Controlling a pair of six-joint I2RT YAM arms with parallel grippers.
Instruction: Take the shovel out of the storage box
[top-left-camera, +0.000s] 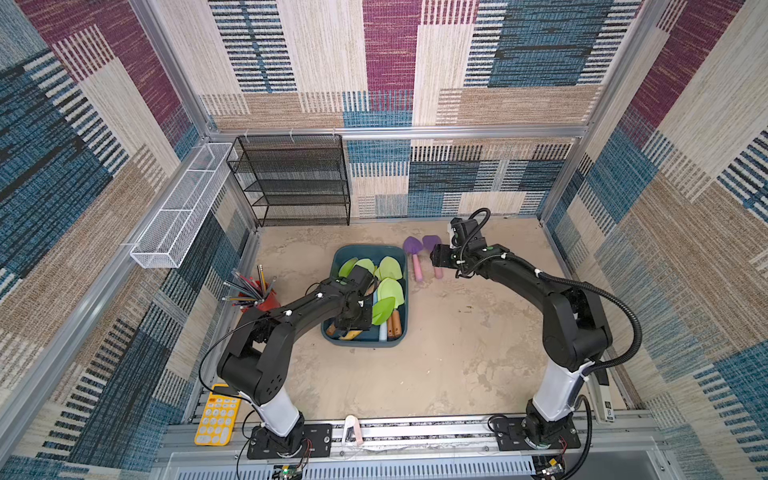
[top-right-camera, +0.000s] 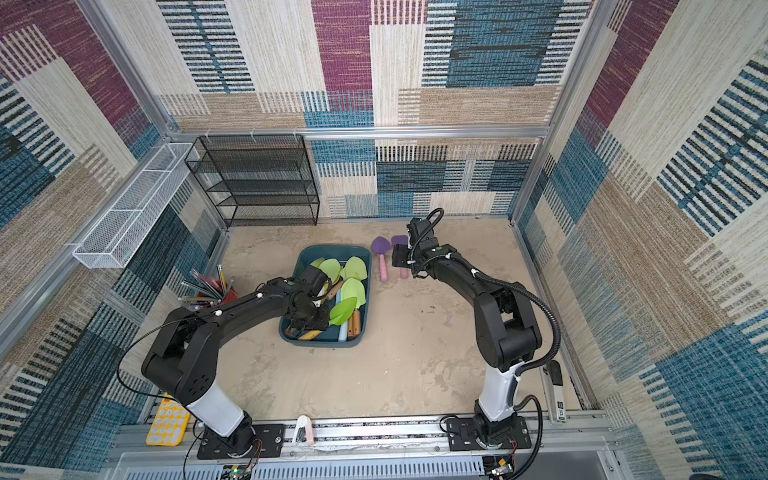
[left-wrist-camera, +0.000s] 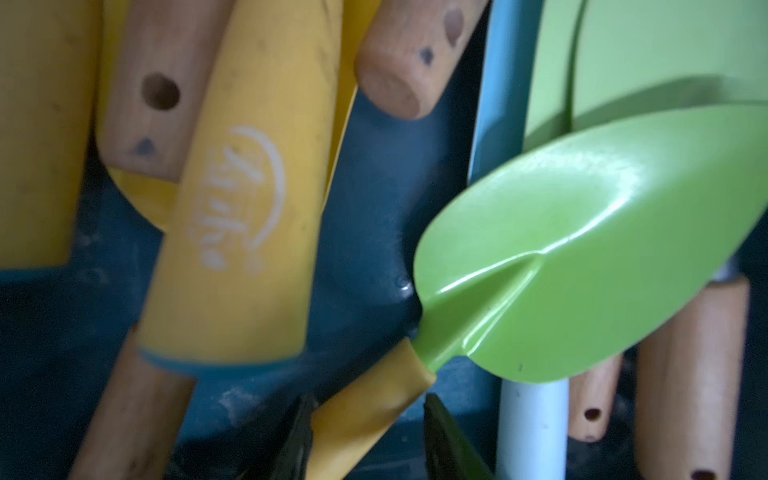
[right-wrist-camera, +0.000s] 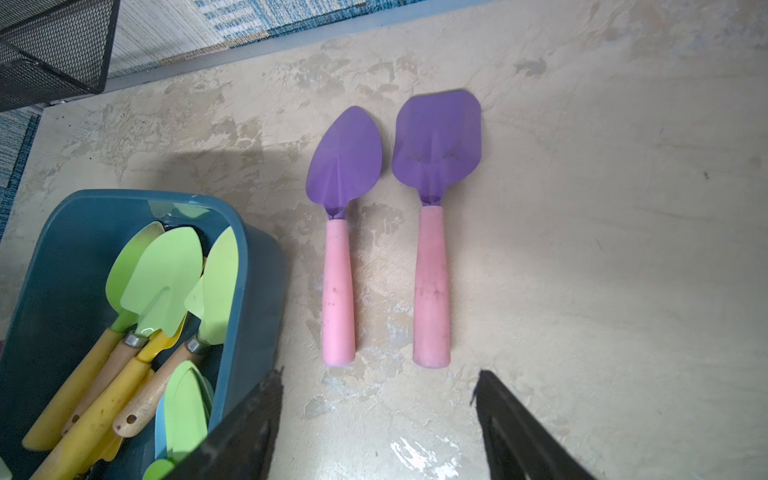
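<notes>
The storage box (top-left-camera: 369, 342) holds several shovels. Low over it, my left gripper stands open, its fingers either side of the yellow handle of a green shovel (left-wrist-camera: 584, 240), apparently not closed on it. Two purple shovels with pink handles, a pointed one (right-wrist-camera: 344, 160) and a square one (right-wrist-camera: 432, 296), lie on the table right of the box. My right gripper is above and just short of them in the right wrist view, its fingers apart with nothing between them.
A pen holder (top-left-camera: 264, 300) stands left of the box and a black wire rack (top-left-camera: 288, 184) at the back. The table's right and front are largely clear.
</notes>
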